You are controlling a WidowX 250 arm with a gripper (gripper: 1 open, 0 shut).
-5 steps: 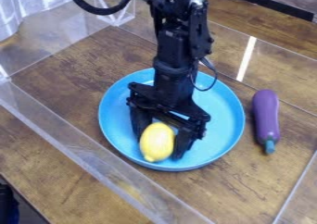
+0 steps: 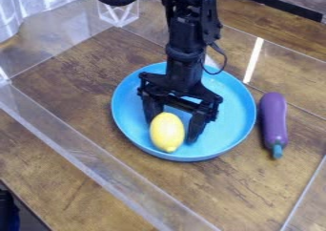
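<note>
A yellow oval object (image 2: 167, 132), lemon-like, lies in the front part of a blue round plate (image 2: 227, 130). The black gripper (image 2: 176, 118) hangs over the plate from above, its fingers down around and just behind the yellow object. The fingers look apart; whether they touch the object is hard to tell.
A purple eggplant-like object (image 2: 274, 122) with a teal tip lies right of the plate on the wooden table (image 2: 71, 73). Clear plastic edges run along the left side. The table behind and in front of the plate is bare.
The gripper has moved back and slightly to the right, along with the plate. The yellow object has moved back slightly along with the plate, a little more uncovered.
</note>
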